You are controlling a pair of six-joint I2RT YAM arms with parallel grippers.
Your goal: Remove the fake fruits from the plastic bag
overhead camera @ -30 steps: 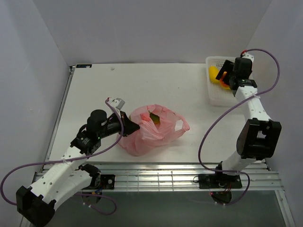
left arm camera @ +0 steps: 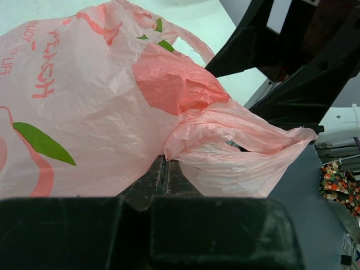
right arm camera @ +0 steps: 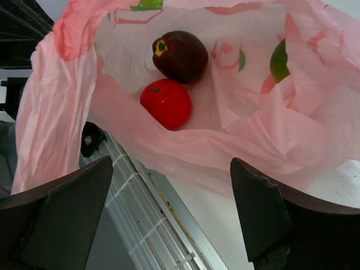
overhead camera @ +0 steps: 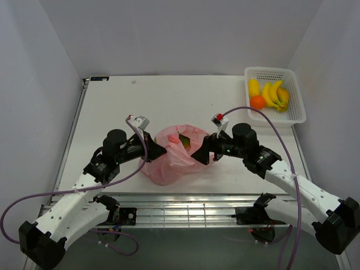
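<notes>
The crumpled pink plastic bag (overhead camera: 169, 169) lies at the front middle. My left gripper is shut on the bag's film at its gathered edge. My right gripper (overhead camera: 205, 149) hangs open over the bag's right side. Through the bag's opening in the right wrist view I see a dark brown-purple fruit (right arm camera: 180, 56), a red fruit (right arm camera: 166, 104) and a partly hidden green thing (right arm camera: 279, 61); in the top view a greenish fruit (overhead camera: 184, 140) shows.
A white basket (overhead camera: 298, 112) at the back right holds bananas (overhead camera: 271, 93), an orange (overhead camera: 257, 102) and other yellow fruit. The table (overhead camera: 118, 101) is clear at the back left and middle. A metal rail runs along the front edge.
My right arm has swung from the basket down and left to over the bag, uncovering the fruit in the basket. The left arm has stayed in place on the bag.
</notes>
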